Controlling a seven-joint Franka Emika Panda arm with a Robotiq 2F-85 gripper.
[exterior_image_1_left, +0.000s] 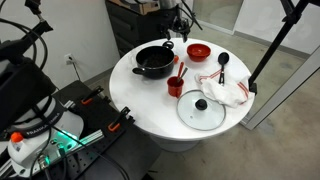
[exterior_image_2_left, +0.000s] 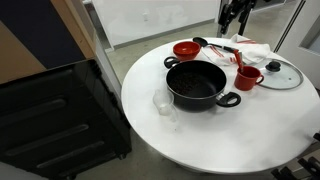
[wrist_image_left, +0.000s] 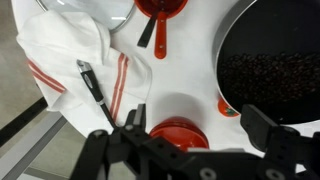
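Observation:
My gripper (exterior_image_2_left: 232, 30) hangs open above the far side of the round white table, with nothing between its fingers. In the wrist view, the red bowl (wrist_image_left: 180, 132) lies below the gripper, partly covered by it. The black pot (exterior_image_1_left: 154, 60) stands beside the bowl; dark beans (wrist_image_left: 270, 82) cover its bottom. A red mug (exterior_image_1_left: 176, 87) holds red-handled utensils. On a white towel with red stripes (exterior_image_1_left: 230, 92) rests a black utensil (wrist_image_left: 91, 80). The glass lid (exterior_image_1_left: 201, 110) with its black knob lies flat near the mug.
A clear glass item (exterior_image_2_left: 165, 101) stands by the pot. Something small and red (wrist_image_left: 228, 108) shows at the pot's side. The front of the white table (exterior_image_1_left: 150, 120) is bare. A dark cabinet (exterior_image_2_left: 60, 115) stands beside the table.

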